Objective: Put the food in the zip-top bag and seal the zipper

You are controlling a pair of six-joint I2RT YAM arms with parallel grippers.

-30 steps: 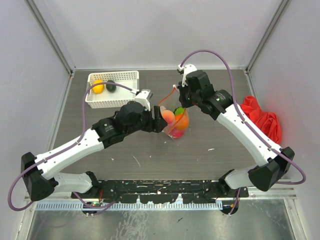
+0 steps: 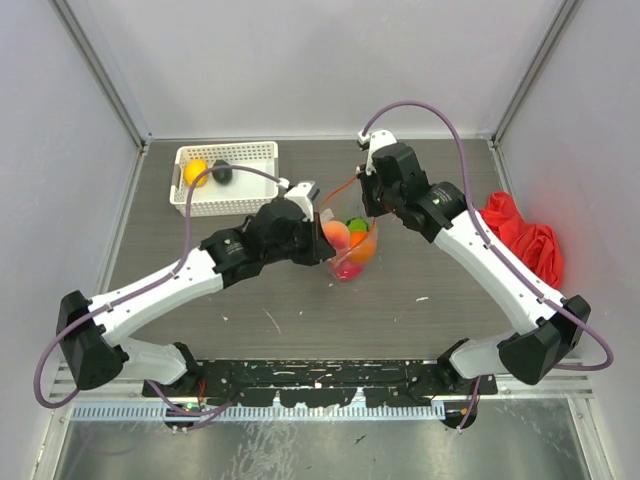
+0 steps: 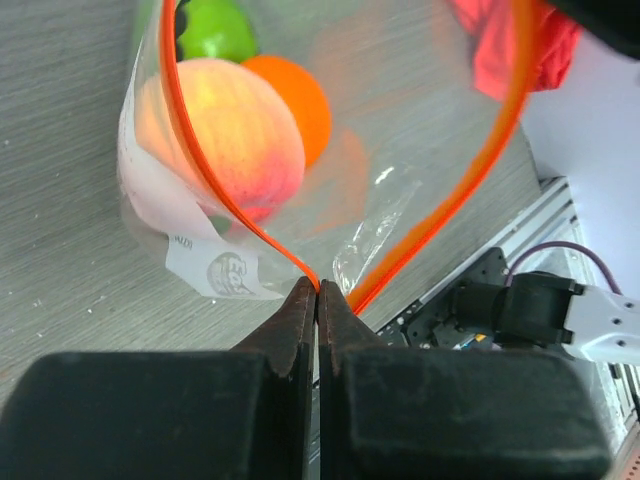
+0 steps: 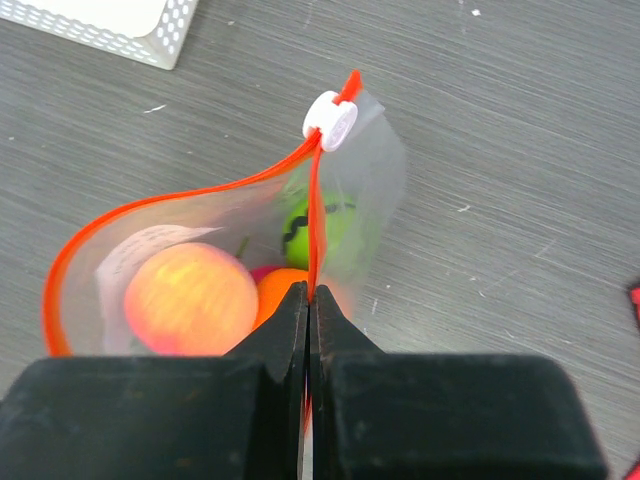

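Observation:
A clear zip top bag (image 2: 352, 262) with an orange-red rim stands mouth-up between my arms, holding a peach (image 3: 225, 135), an orange (image 3: 298, 100) and a green food piece (image 4: 318, 228). My left gripper is shut on the bag's near rim corner, where the two orange edges meet at its fingertips. Across the mouth, my right gripper is shut on the orange rim. Just beyond those fingers, a white slider (image 4: 330, 122) sits on the zipper near the rim's end. Between the two grips the mouth gapes wide.
A white basket (image 2: 235, 207) at the back left holds a yellow item (image 2: 196, 172) and a dark one (image 2: 222, 172). A red cloth (image 2: 525, 240) lies at the right wall. The table's front middle is clear.
My left gripper has come to the right onto the bag's rim and closed there. The bag's mouth has shifted slightly; the right arm stays put.

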